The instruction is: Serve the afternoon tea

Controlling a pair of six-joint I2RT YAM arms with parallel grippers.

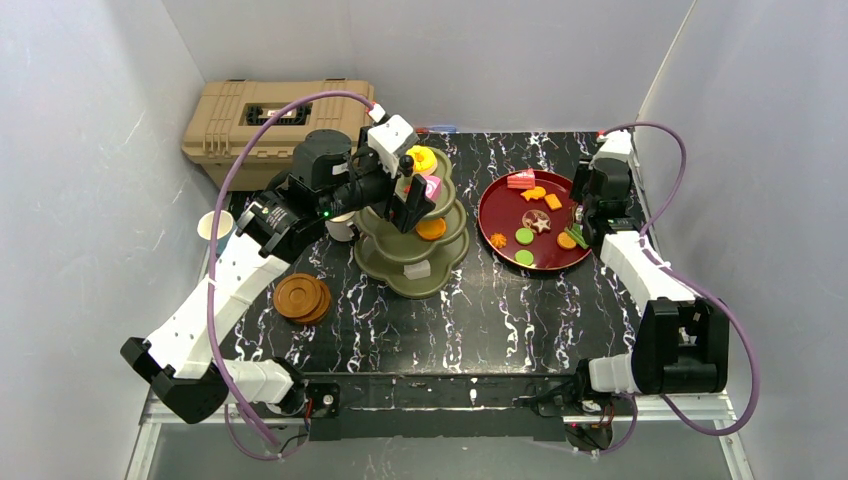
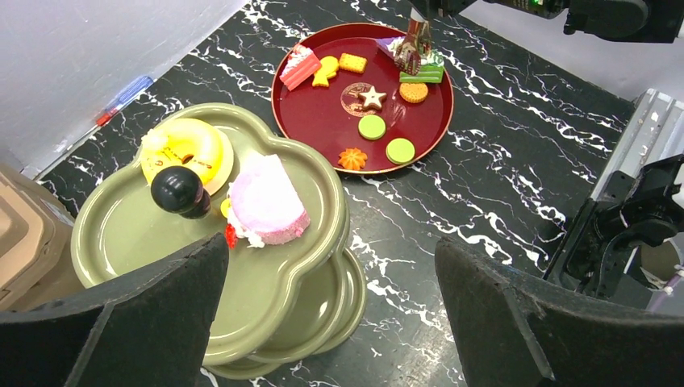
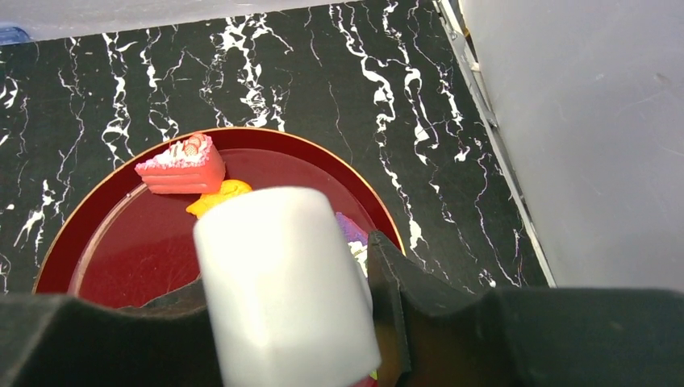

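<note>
My left gripper (image 1: pixel 412 205) hangs open and empty over the green tiered stand (image 1: pixel 420 285). On its top tier, in the left wrist view, are a yellow ring cake (image 2: pixel 198 153) and a pink cake wedge (image 2: pixel 269 199). At the red tray's right side, my right gripper is shut on a utensil with a thick white handle (image 3: pixel 282 282). The utensil's shiny lower end (image 2: pixel 413 47) points down beside a purple-topped piece (image 2: pixel 389 46) and a green piece (image 2: pixel 423 71); contact cannot be told. The round red tray (image 2: pixel 323 121) also carries a red cake slice (image 2: pixel 300 66).
Several small biscuits, including a star (image 2: pixel 372 98) and green rounds (image 2: pixel 400 151), lie on the tray. Brown coasters (image 1: pixel 300 298), a white mug (image 1: pixel 341 228) and a tan case (image 1: pixel 225 120) occupy the left side. The front middle of the table is clear.
</note>
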